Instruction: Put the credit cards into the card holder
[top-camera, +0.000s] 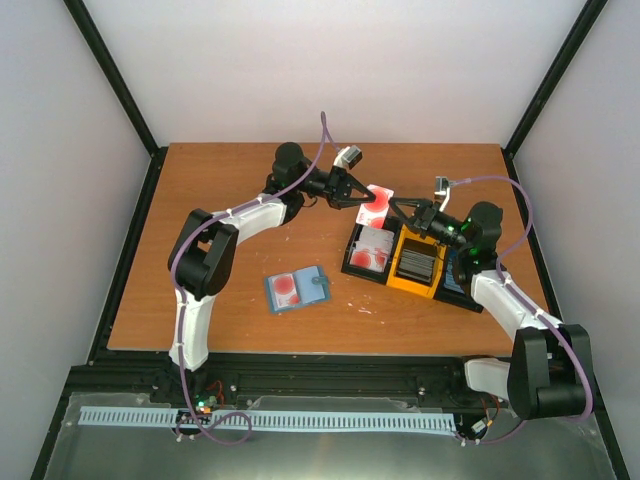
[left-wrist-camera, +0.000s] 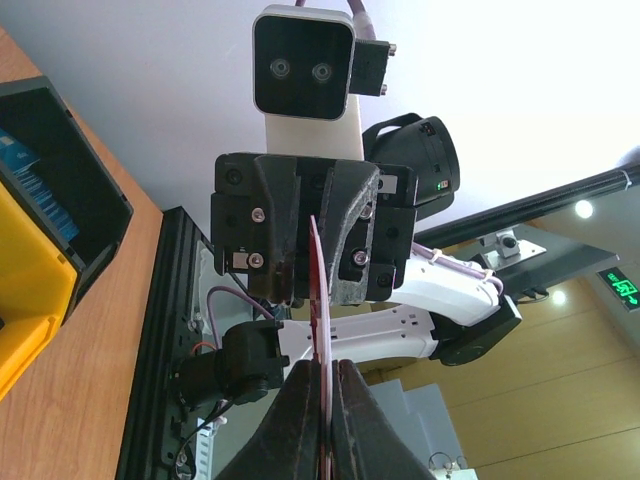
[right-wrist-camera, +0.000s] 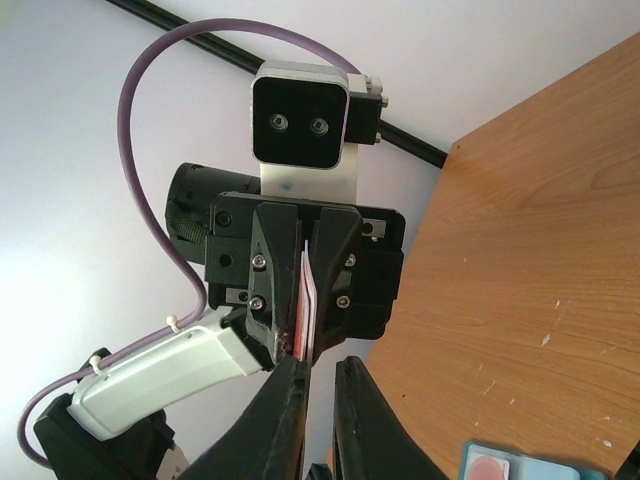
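A white card with red circles (top-camera: 376, 205) hangs between my two grippers in the top view, above the boxes. My left gripper is shut on this card, seen edge-on as a thin strip (left-wrist-camera: 321, 300) in the left wrist view. At the card's other side is my right gripper; a narrow gap shows between its fingers, and whether they grip the edge cannot be told. A blue-grey flat holder (top-camera: 312, 285) lies on the table, a similar red-and-white card (top-camera: 285, 290) on its left half.
Below the grippers, a black box (top-camera: 348, 258) contains red-and-white cards. Beside it stand a yellow box (top-camera: 412, 288) with dark contents and another dark box (top-camera: 462, 298). Table (top-camera: 220, 320) around the holder is mostly bare.
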